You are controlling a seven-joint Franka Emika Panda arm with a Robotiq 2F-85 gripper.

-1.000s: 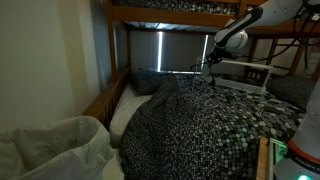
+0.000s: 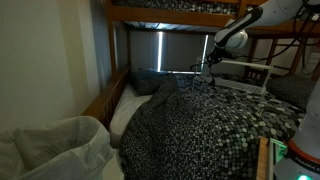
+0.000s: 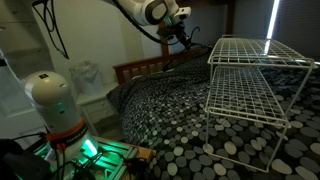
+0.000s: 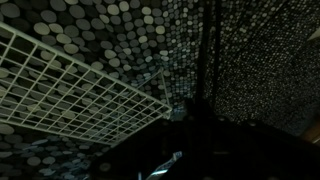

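Observation:
Over the far right part of the bed, my gripper (image 2: pixel 211 61) points away from the arm at about the height of the wire rack's top shelf. In the second exterior view the gripper (image 3: pixel 184 41) hangs high above the bedding, left of the rack. Its fingers are closed on a thin dark object (image 4: pixel 207 45), which runs out from between the fingers in the wrist view; the darkness hides what it is. The white wire rack (image 3: pixel 262 50) has two shelves and stands on the dark, dotted bedding (image 3: pixel 165 105).
A wooden bunk rail (image 2: pixel 200 17) crosses above the bed near the arm. Dark pillows (image 2: pixel 147 80) lie at the far end. A white bag-like container (image 2: pixel 60 145) is at the near left. The middle of the bedding is clear.

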